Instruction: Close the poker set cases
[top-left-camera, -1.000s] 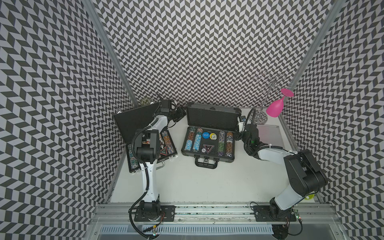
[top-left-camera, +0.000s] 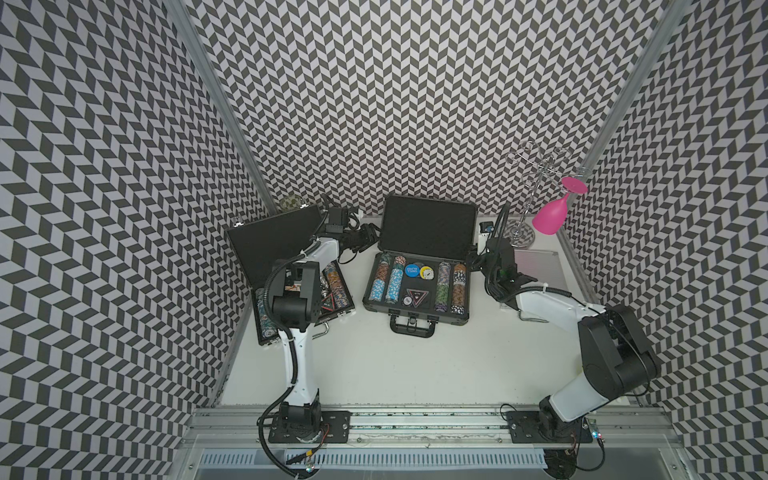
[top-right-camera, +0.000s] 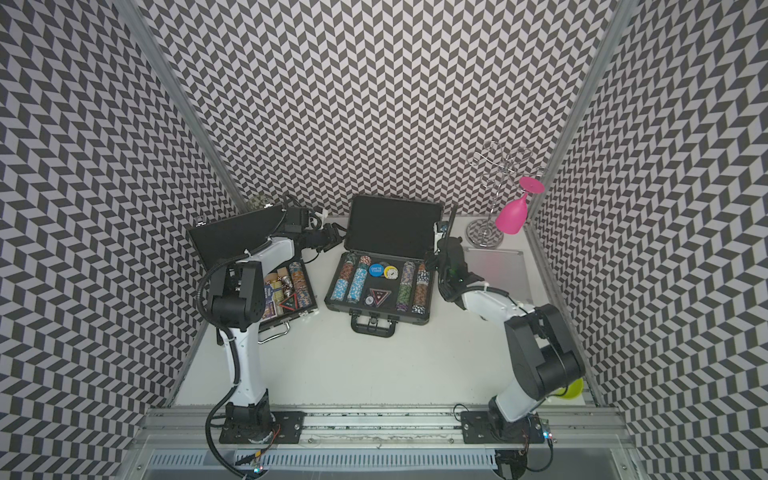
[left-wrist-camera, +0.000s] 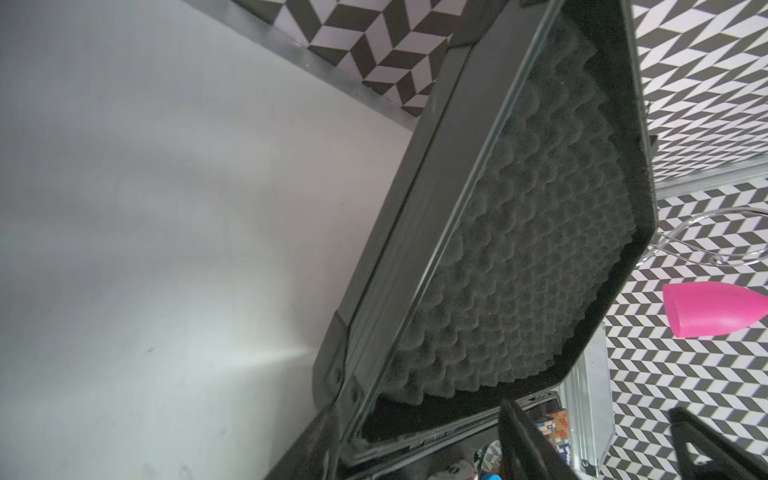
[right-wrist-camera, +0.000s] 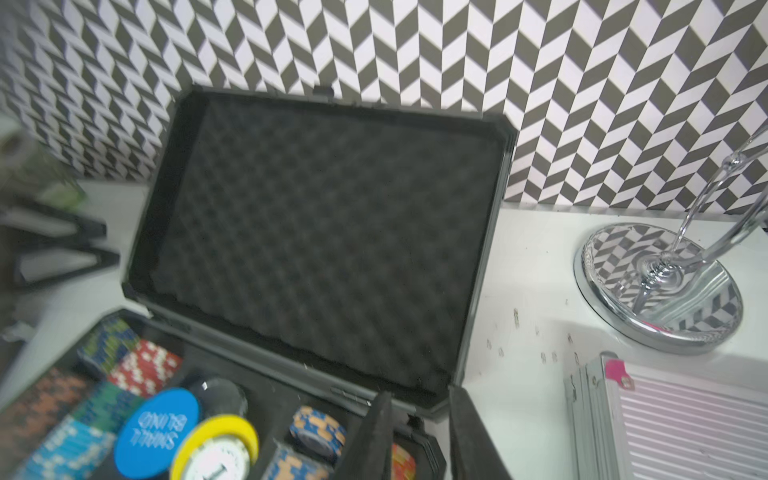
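Two black poker cases lie with their lids up. The middle case (top-left-camera: 416, 314) holds chip rows, and its lid (top-left-camera: 428, 228) leans back behind it. The left case (top-right-camera: 280, 321) is partly covered by my left arm; its lid (top-right-camera: 233, 237) stands tilted up. My left gripper stands open by the left side of the middle lid, whose lower corner shows between its fingers; contact cannot be told. At that case's right back corner, near the hinge, my right gripper is a little open, with the lid's lower right corner showing between its fingers.
On the right stand a chrome stand (top-left-camera: 520, 234) with a pink goblet (top-left-camera: 552, 216) and a flat silver case (right-wrist-camera: 696, 424). A patterned wall (right-wrist-camera: 400, 56) rises behind the cases. The front of the white table (top-left-camera: 432, 368) is clear.
The middle lid has swung back from a more upright tilt. My left gripper has shifted slightly right.
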